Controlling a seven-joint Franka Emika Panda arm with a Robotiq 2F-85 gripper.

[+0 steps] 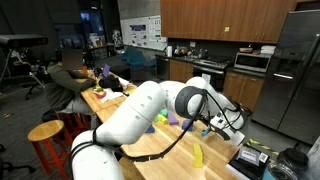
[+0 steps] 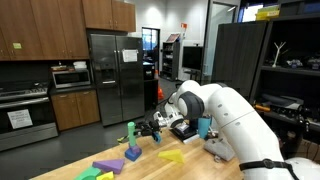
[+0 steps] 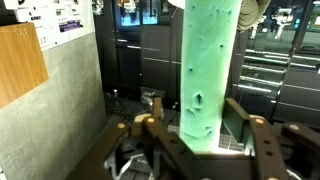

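A long light-green block [image 3: 205, 75] stands upright in the middle of the wrist view. My gripper has its dark fingers on either side of the block; they stand part open, with a visible gap on the left and the right finger close to the block. Whether either finger touches it, I cannot tell. In the second exterior view the green block [image 2: 131, 134] rises just left of the gripper [image 2: 143, 128], above a blue block [image 2: 132, 152]. The first exterior view largely hides the fingertips behind the arm.
Purple [image 2: 108, 166] and yellow [image 2: 170, 156] pieces lie on the wooden table. A yellow piece [image 1: 198, 156] sits near the table's front in the first exterior view. Dark containers [image 1: 288, 163] stand along the right edge.
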